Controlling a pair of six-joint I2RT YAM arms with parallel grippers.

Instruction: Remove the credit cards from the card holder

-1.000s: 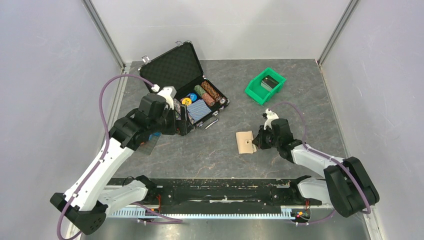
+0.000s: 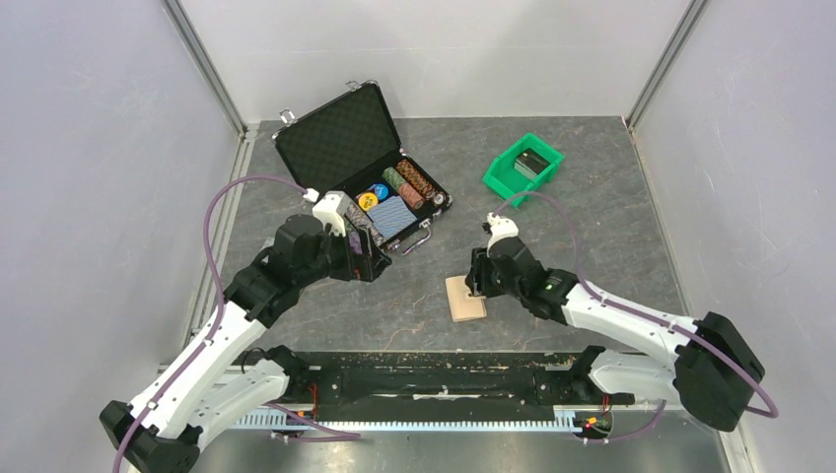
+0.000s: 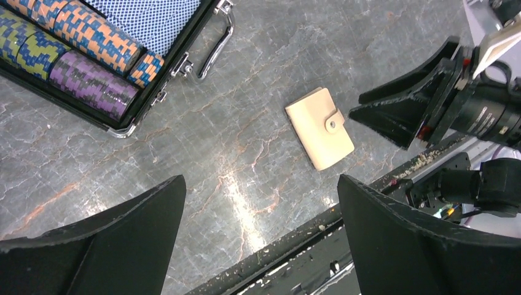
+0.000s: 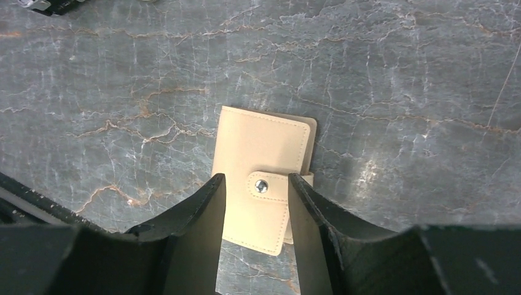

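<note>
A closed tan leather card holder [image 2: 463, 301] with a snap strap lies flat on the grey table, seen also as the beige holder [image 4: 258, 147] in the right wrist view; no cards show. My right gripper is open just above it, fingertips over the snap flap, nothing held. My left gripper is open and hangs higher, left of the holder, over bare table beside the chip case.
An open chip case [image 2: 340, 138] with chips and card decks stands at the back left. A green bin [image 2: 503, 182] with a dark box sits back right. The table between them and around the holder is mostly clear.
My right gripper has moved left over the holder, which now lies nearer the front and left than a second ago. The left arm has shifted slightly toward the front.
</note>
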